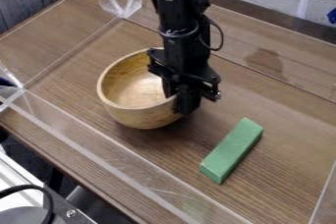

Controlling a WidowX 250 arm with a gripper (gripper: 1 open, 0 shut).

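A tan bowl (132, 105) sits left of centre on the wooden table, slightly tilted. My black gripper (182, 98) is down at the bowl's right side, shut on its rim; the fingertips are dark and partly hard to make out. A green rectangular block (233, 150) lies apart to the lower right of the bowl.
The wooden table (79, 41) is largely clear at the back and right. Clear plastic barrier edges run along the left and front, and a white object with a black cable (33, 203) is at the lower left corner.
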